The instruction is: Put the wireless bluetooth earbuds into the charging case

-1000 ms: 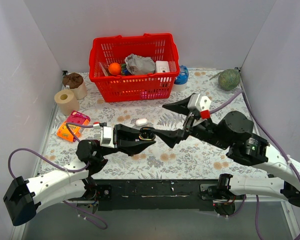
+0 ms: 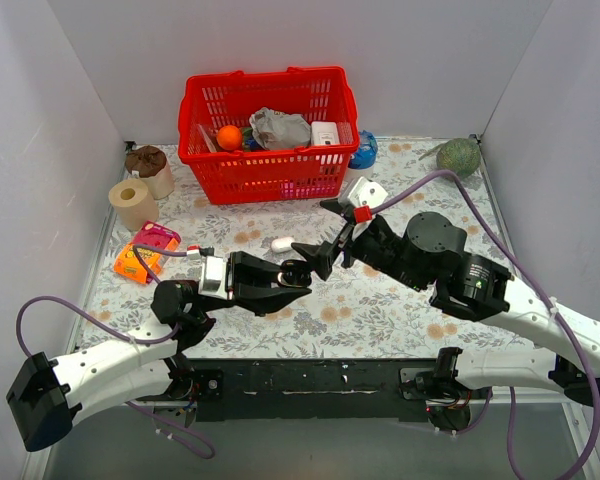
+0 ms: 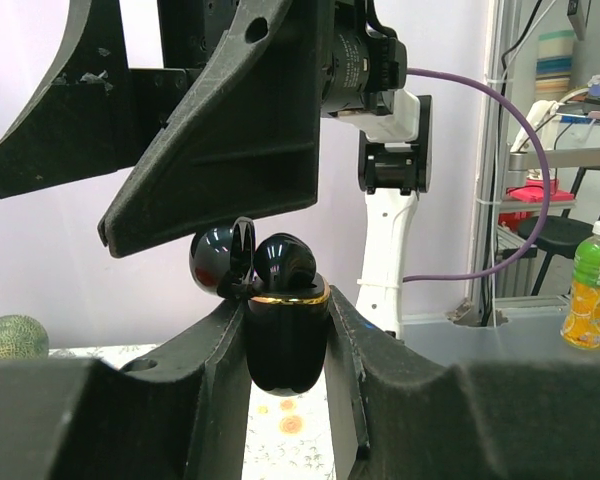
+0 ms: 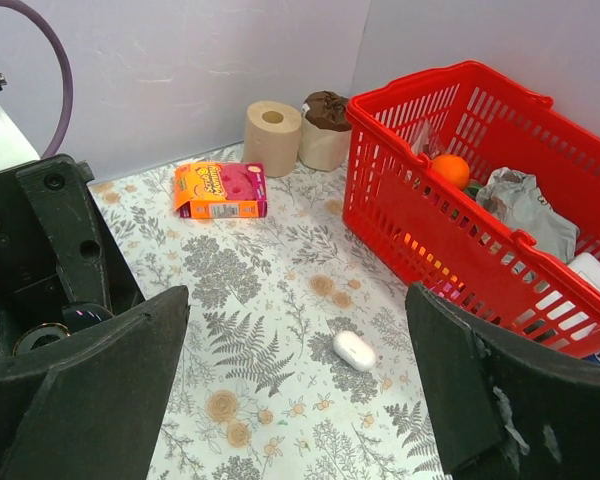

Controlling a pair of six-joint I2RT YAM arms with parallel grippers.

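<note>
My left gripper (image 2: 294, 283) is shut on the black charging case (image 3: 286, 345), which stands upright between its fingertips with a gold rim round the top. At that rim, glossy black rounded pieces rise; one is at the middle (image 3: 284, 260), another to the left (image 3: 212, 258). Which is lid and which is earbud I cannot tell. Just above them are the dark fingers (image 3: 220, 170) of my right gripper (image 2: 315, 228), spread open. Between those fingers, the right wrist view shows the table with a small white piece on it. Part of the case (image 4: 42, 337) peeks out at lower left there.
A white capsule-shaped piece (image 4: 354, 351) lies on the patterned table. Behind it stands a red basket (image 2: 270, 180) with an orange and other items. Paper rolls (image 2: 134, 203) and a snack box (image 2: 148, 252) sit at left, a green melon (image 2: 459, 157) at back right. The front right tabletop is clear.
My right gripper has moved left and turned, and one finger has moved off the case. From about a second ago the shift is slight. The left arm and the case stay put.
</note>
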